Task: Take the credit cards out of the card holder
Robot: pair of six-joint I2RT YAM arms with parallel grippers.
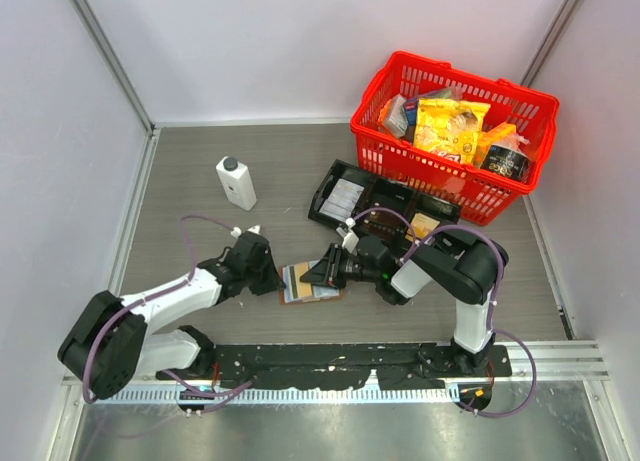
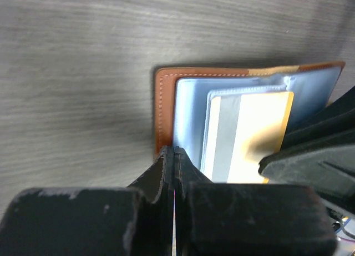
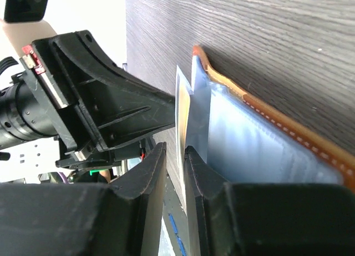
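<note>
The card holder (image 1: 292,283), brown-edged with pale blue sleeves, lies on the table between my grippers. In the left wrist view a white card with a yellow edge (image 2: 253,136) sits in its sleeve (image 2: 191,111). My left gripper is shut at the holder's stitched edge, nothing visible between its fingers. My right gripper is over the holder, part open, with the upright edge of a card (image 3: 182,123) between or just behind its fingertips; whether it grips it is unclear.
A black compartment tray (image 1: 329,203) and a red basket of packets (image 1: 370,151) stand at the back right. A white bottle (image 1: 239,186) stands at the back left. Bare table is at the left and front.
</note>
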